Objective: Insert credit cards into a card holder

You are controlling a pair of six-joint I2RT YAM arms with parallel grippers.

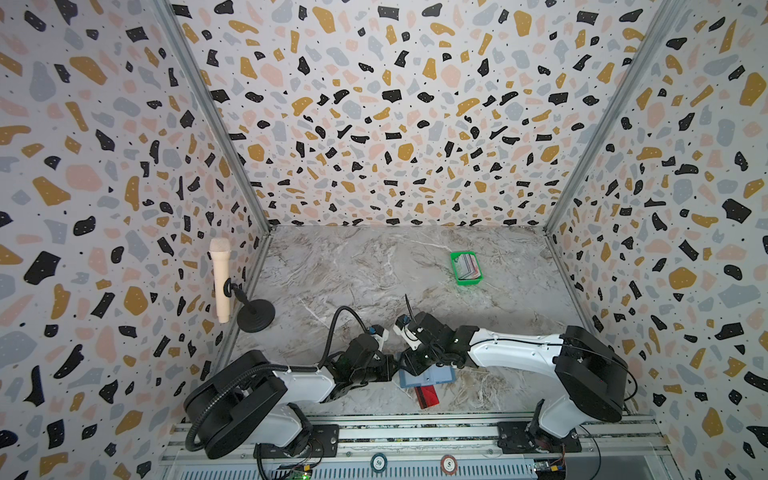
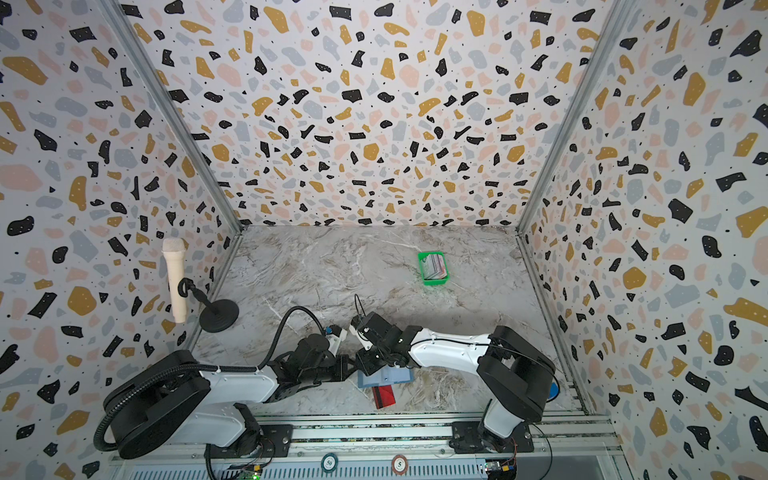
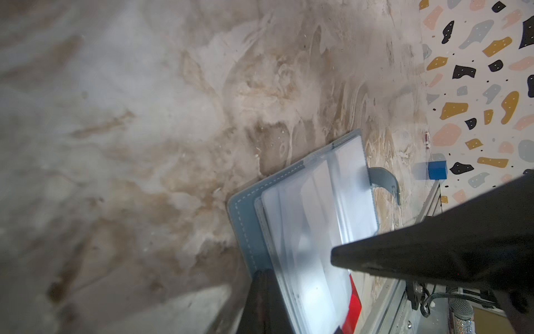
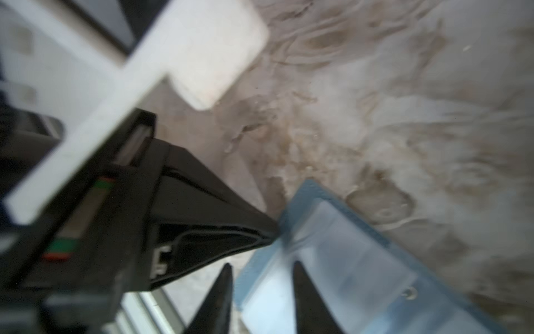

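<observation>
The blue-grey card holder [image 1: 439,377] lies spread on the table, its clear sleeves [image 3: 297,208] facing up. A red card [image 1: 428,396] sticks out from its front side and also shows as a red edge [image 3: 352,311] in the left wrist view. At the holder's left edge, my left gripper is shut; whether the edge is pinched in its tips cannot be told. My right gripper hovers over the sleeves close to the left one, its blurred fingers [image 4: 308,297] parted and nothing seen between them.
A green basket [image 1: 469,280] with several cards stands at the back right. On the left is a microphone-like stand with a round black base [image 1: 256,315]. The table behind the arms is bare except for the green basket and the stand, while the two grippers nearly touch each other.
</observation>
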